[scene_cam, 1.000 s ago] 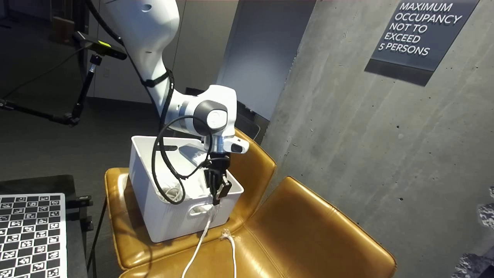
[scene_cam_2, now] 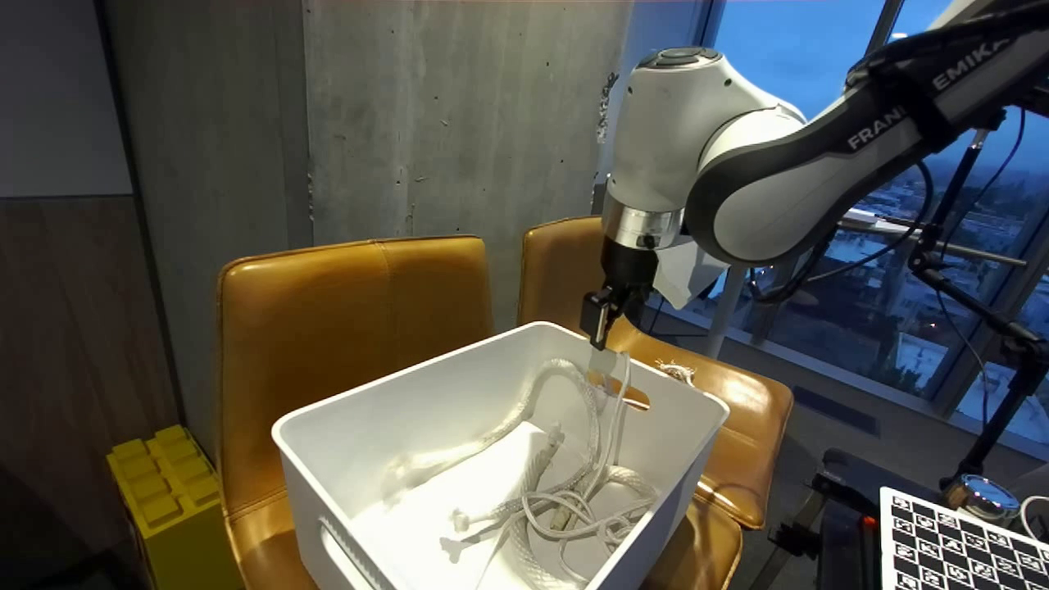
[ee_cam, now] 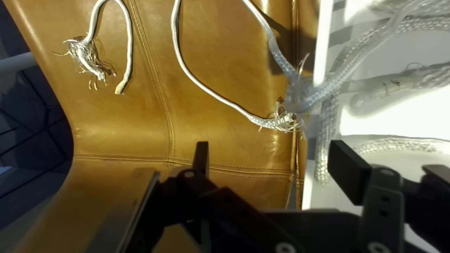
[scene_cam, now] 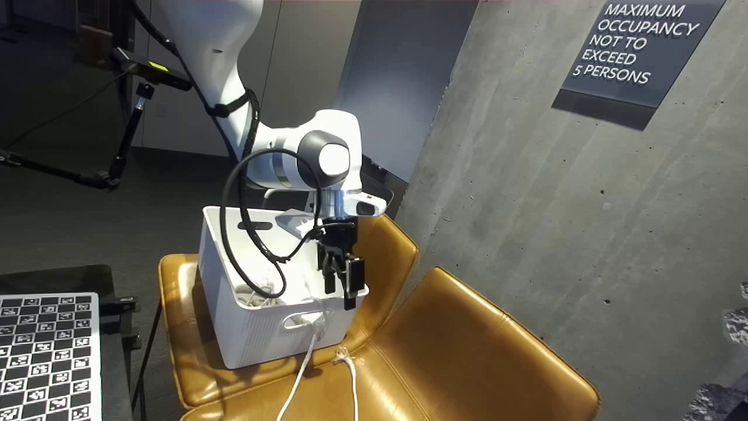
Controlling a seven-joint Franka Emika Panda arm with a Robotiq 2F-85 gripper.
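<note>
My gripper (scene_cam: pixel 340 289) hangs just above the box rim nearest the handle hole, its fingers apart and nothing between them. In the wrist view its two black fingers (ee_cam: pixel 348 170) stand wide, one over the chair seat and one over the box. A pale braided rope (ee_cam: pixel 329 90) runs over the rim of the white box (ee_cam: pixel 321 46), from the inside to the outside. A thinner cord with a frayed end (ee_cam: pixel 274 122) lies on the tan seat beside the box. Inside the box, more white ropes (scene_cam_2: pixel 565 531) lie tangled.
The box rests on a tan chair (scene_cam: pixel 175 330), and a second tan chair (scene_cam: pixel 491 351) stands alongside. A concrete wall (scene_cam: pixel 561 210) rises behind them. A checkered board (scene_cam: pixel 49 351) and a camera stand are off to one side.
My gripper has risen and shifted slightly, and its fingers have spread apart. The rope remains draped over the box rim, and the box has shifted slightly.
</note>
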